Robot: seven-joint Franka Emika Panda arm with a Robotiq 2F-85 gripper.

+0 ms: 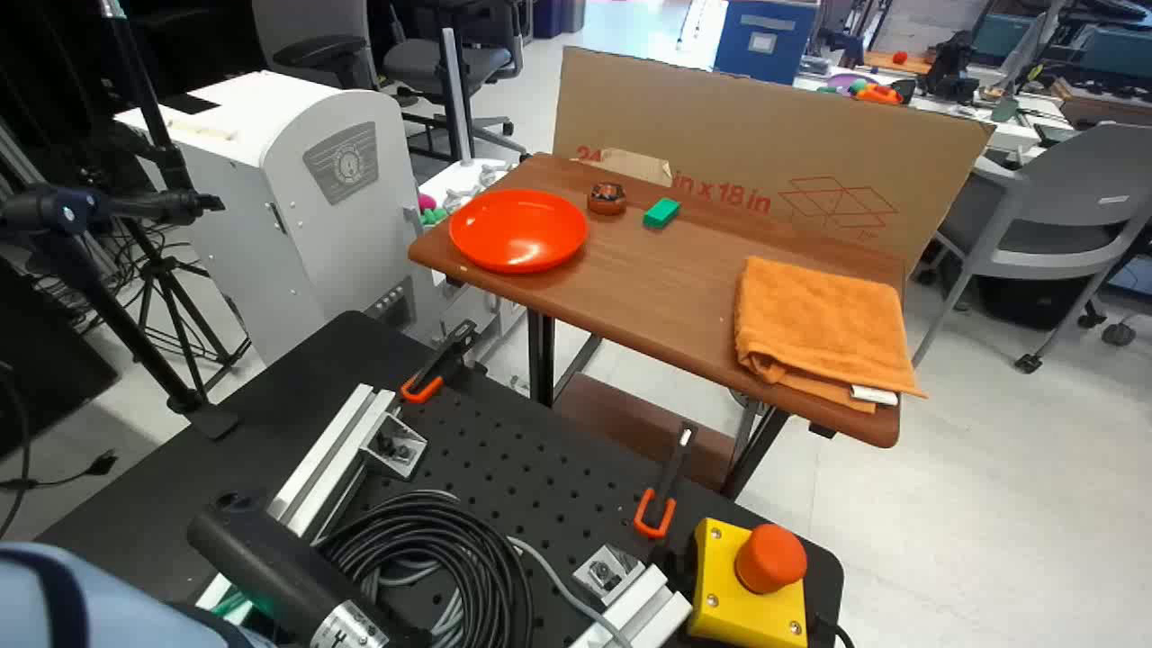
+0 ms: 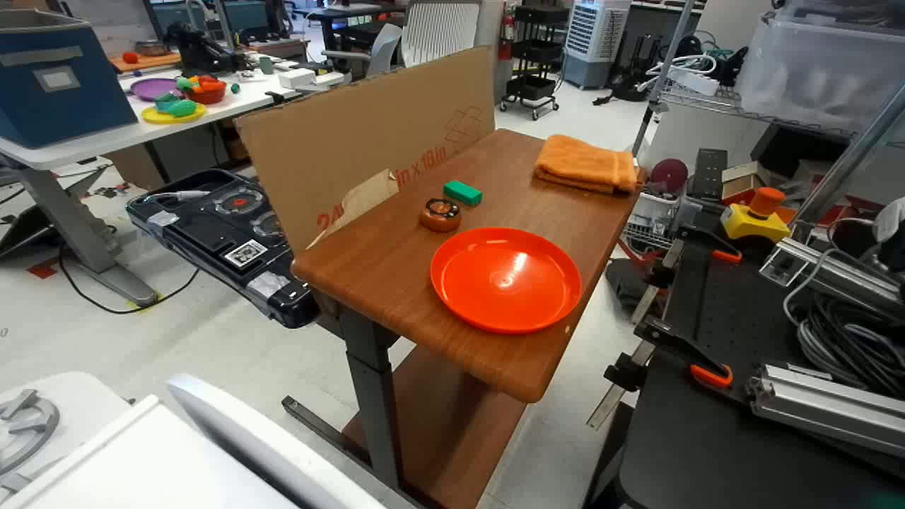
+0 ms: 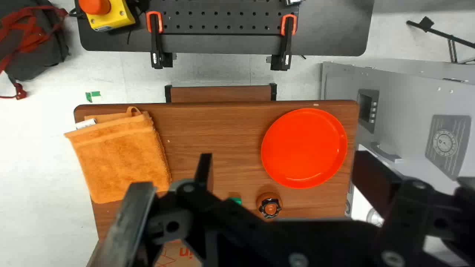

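Observation:
In the wrist view my open gripper hangs over the brown table, its dark fingers wide apart and nothing held between them. An orange-red plate lies empty near one end of the table. Close to it sits a small round brown object with a dark patterned top. Beside that lies a green block, mostly hidden behind my gripper in the wrist view. A folded orange towel rests at the opposite end, with a white tag at one corner. Neither exterior view shows the gripper.
A cardboard panel stands along the table's far side. Bare tabletop stretches between plate and towel. Across a gap is a black bench with clamps, coiled cable and a yellow box with a red button.

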